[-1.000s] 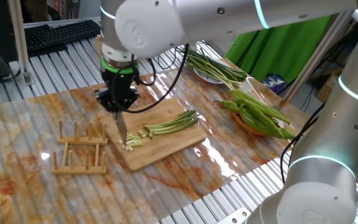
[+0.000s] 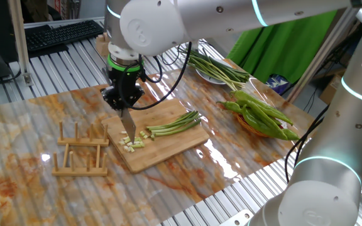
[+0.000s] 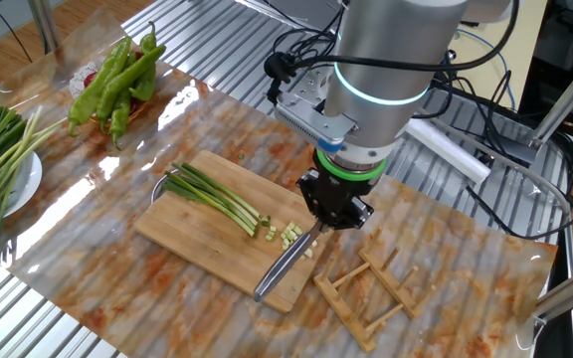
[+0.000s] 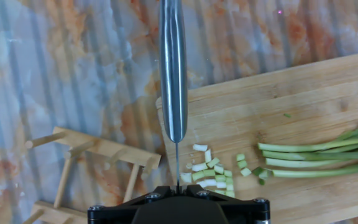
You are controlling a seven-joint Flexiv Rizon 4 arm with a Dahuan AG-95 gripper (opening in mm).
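A knife with a steel handle point(image 4: 173, 68) is clamped in my gripper, which is shut on it. Its blade point(image 2: 129, 125) points down over the left part of the wooden cutting board point(image 2: 168, 147), among chopped scallion pieces point(image 4: 213, 176). Whether the edge touches the board, I cannot tell. To the right of those pieces in the wrist view lies a bundle of uncut scallions point(image 4: 319, 155), cut ends facing the blade. Most of the blade is hidden edge-on in the wrist view.
Close to the board's left edge stands a wooden peg rack point(image 2: 80, 154). Green peppers point(image 2: 259, 116) fill a basket at the right, and a plate of long greens point(image 2: 215, 68) sits behind. The table's front left is clear.
Over the second, my gripper and the knife have shifted slightly right in exterior view 1, and more of the blade's face shows. Compared with about a second ago, they have barely moved.
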